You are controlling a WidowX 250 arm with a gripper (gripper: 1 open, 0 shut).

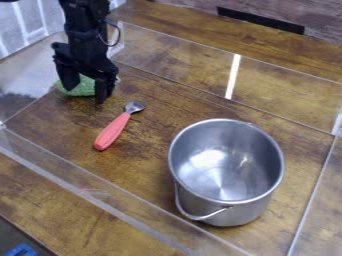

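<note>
My black gripper (84,75) is low at the upper left, right over a green object (75,88) on the wooden table, largely covering it; I cannot tell whether its fingers are around or touching it. A pink-handled utensil (112,131) with a silver head lies diagonally to the front right of the gripper. A large steel pot (225,200) with a wire handle stands at the lower right.
Clear low panels or edges run along the left, front and right of the work area. The wooden table (267,70) is bare at the back and centre right. A dark blue object sits at the bottom-left corner.
</note>
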